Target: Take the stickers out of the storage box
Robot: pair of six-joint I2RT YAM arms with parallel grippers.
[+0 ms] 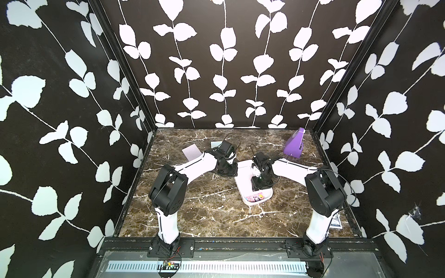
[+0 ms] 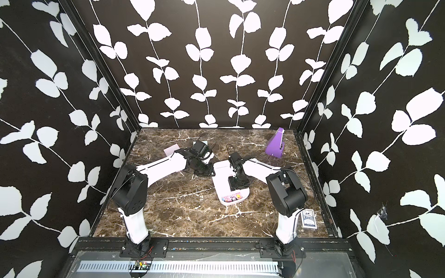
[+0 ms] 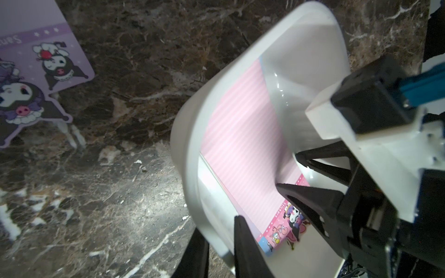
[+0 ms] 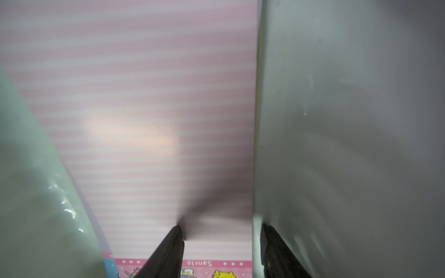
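Note:
A white storage box [image 1: 242,185] sits mid-table. Inside, a pink striped sticker sheet [image 4: 153,129] with a Sanrio character band lies beside a whitish plastic layer. My left gripper is shut on the box's left rim. My right gripper reaches into the box, fingers part open over the sheet and its right edge; nothing is clearly held between them.
A lilac Kuromi sheet [image 3: 46,83] lies outside the box at the left, with a pink square [image 1: 191,152] at back left. A purple object [image 1: 293,143] stands back right; a boxed item [image 2: 308,217] lies front right. The front-middle table is clear.

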